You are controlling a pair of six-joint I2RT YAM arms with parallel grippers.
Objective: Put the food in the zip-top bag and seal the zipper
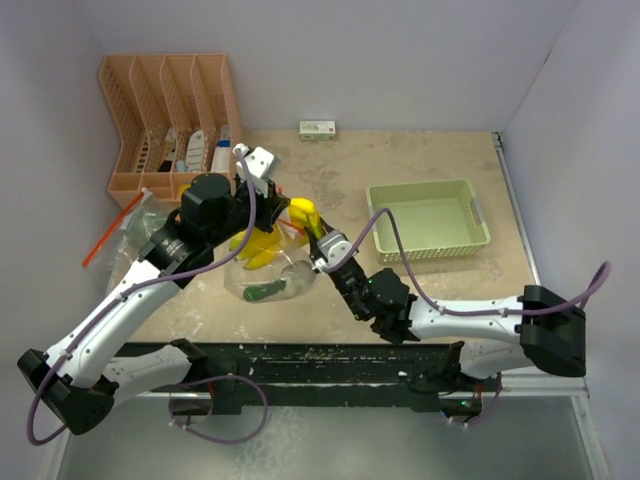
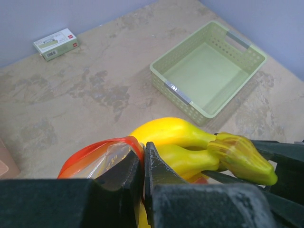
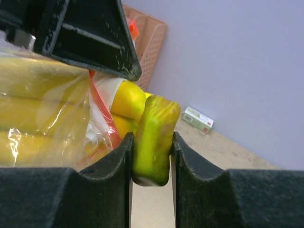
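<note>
A clear bag (image 1: 284, 278) with a red zip edge (image 2: 114, 141) holds yellow bananas and a dark green item (image 1: 264, 291). The left gripper is shut on the bag's zip edge near its mouth. Out of the mouth pokes a bunch of bananas (image 2: 175, 130), stem toward the right arm. My right gripper has its fingers (image 3: 184, 156) on either side of the banana stem (image 3: 156, 137), closed against it. In the top view the arms hide much of the mouth.
Behind the left arm lies another clear bag with a red zip (image 1: 115, 228). A green basket (image 1: 425, 220) stands empty at the right. An orange divided rack (image 1: 115, 90) and a small box (image 1: 317, 130) are at the back.
</note>
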